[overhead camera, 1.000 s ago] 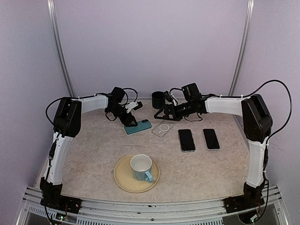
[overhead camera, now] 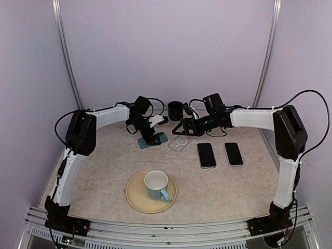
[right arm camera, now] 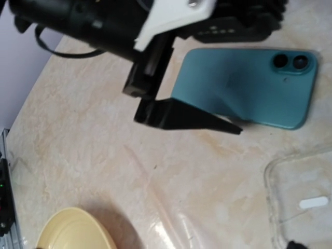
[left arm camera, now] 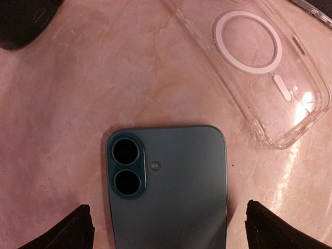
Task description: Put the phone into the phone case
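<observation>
The teal phone lies back up on the table, camera lenses toward the case. My left gripper is open just over it, one finger on each side; whether they touch it I cannot tell. A clear phone case with a white ring lies to the phone's right. My right gripper hangs open above the case in the top view. In the right wrist view the phone shows behind my left gripper, and the case's corner is at lower right.
Two dark phones lie to the right. A black cup stands at the back. A mug sits on a yellow plate at the front. The left front of the table is clear.
My left gripper has moved rightward over the teal phone. The right arm has shifted slightly. The phone and case lie where they were.
</observation>
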